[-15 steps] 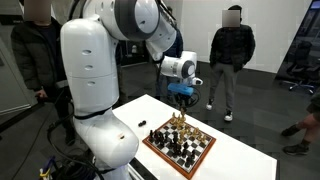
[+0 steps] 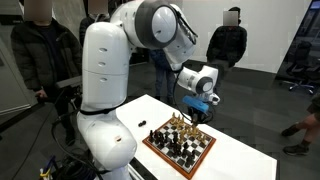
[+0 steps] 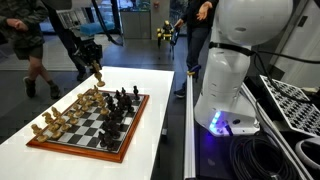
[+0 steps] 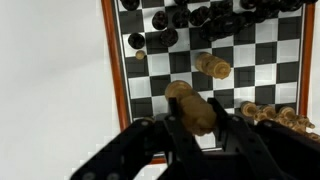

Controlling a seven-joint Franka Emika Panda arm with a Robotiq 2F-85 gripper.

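Note:
A light wooden chess piece (image 4: 197,114) is held between the fingers of my shut gripper, seen from above in the wrist view. In exterior view 2 this piece (image 3: 97,72) hangs below the gripper, raised over the far side of the chessboard (image 3: 75,150). Exterior view 1 has the gripper (image 2: 197,112) over the board's far part, where its fingertips are small and hard to make out. Another light piece (image 4: 212,65) stands on the board close by. Part of the board is hidden by the gripper in the wrist view.
Dark pieces (image 3: 122,105) crowd one side of the board, light pieces (image 3: 55,125) the other. A small dark object (image 2: 142,123) lies off the board on the white table (image 2: 240,160). Bare table surrounds the board. People stand behind the table.
In exterior view 1 my gripper has moved to the right over the board's far side, coming slightly lower. The pieces on the board look unmoved.

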